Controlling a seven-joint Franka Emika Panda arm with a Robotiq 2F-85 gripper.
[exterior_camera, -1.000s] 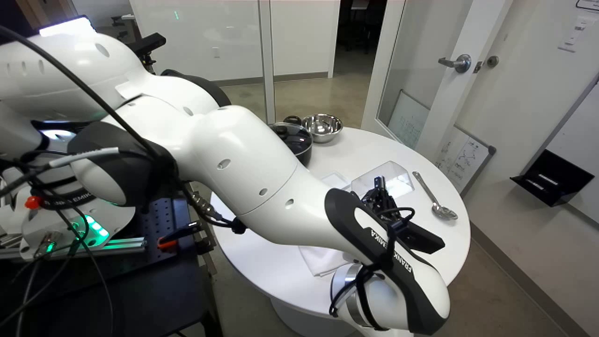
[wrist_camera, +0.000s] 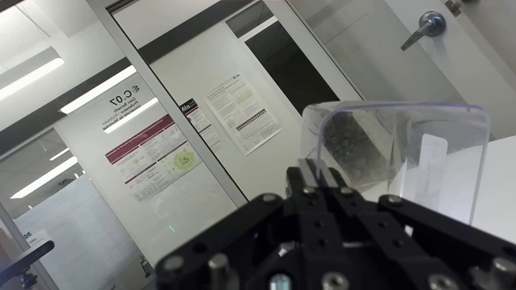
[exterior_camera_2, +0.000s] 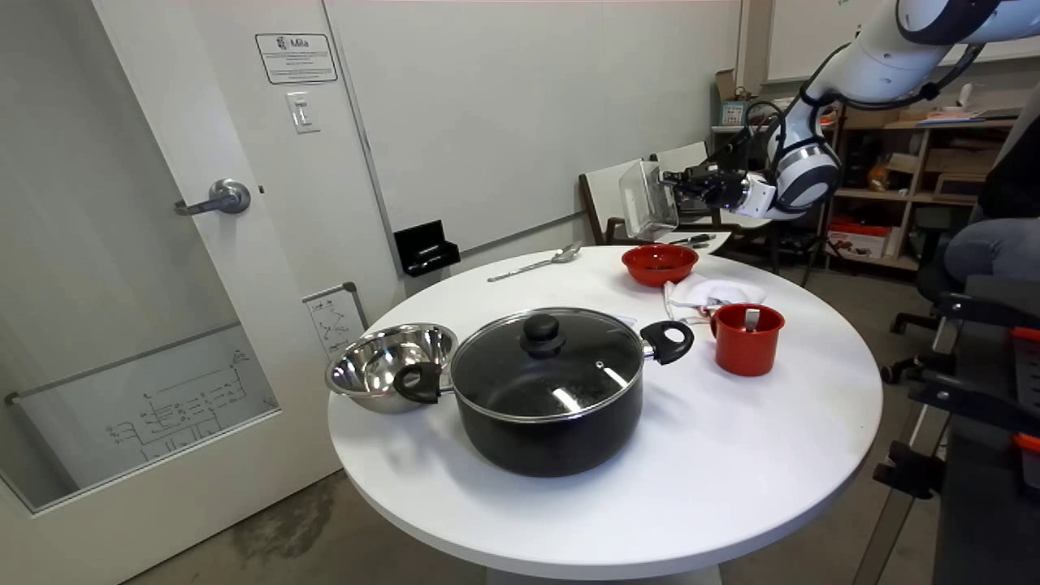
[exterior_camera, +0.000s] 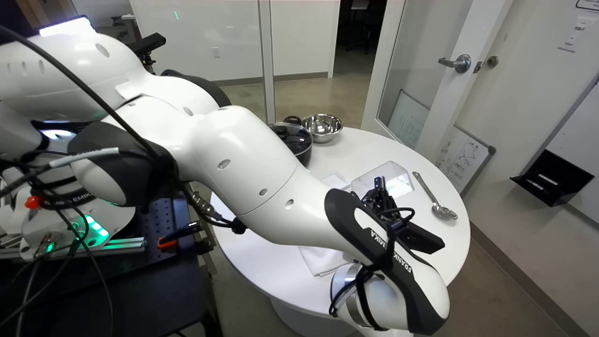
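A clear plastic container [exterior_camera_2: 645, 201] is up in the air above the far side of the table, tipped on its side. My gripper is shut on its thin wall; in the wrist view the container [wrist_camera: 404, 107] reaches out past the fingertips to the right, its purplish rim facing the camera. From the side, the gripper [exterior_camera_2: 670, 179] points level at the container, above a red bowl [exterior_camera_2: 660, 264]. In exterior view 1 the container [exterior_camera: 387, 174] shows just beyond the fingers, and the arm hides the bowl.
A lidded black pot [exterior_camera_2: 546, 429] and a steel bowl [exterior_camera_2: 385, 362] stand on the white table [exterior_camera_2: 751, 468]. Beyond are a red mug [exterior_camera_2: 746, 346], a white cloth [exterior_camera_2: 717, 289] and a slotted spoon [exterior_camera_2: 531, 265]. The table's near right part is bare.
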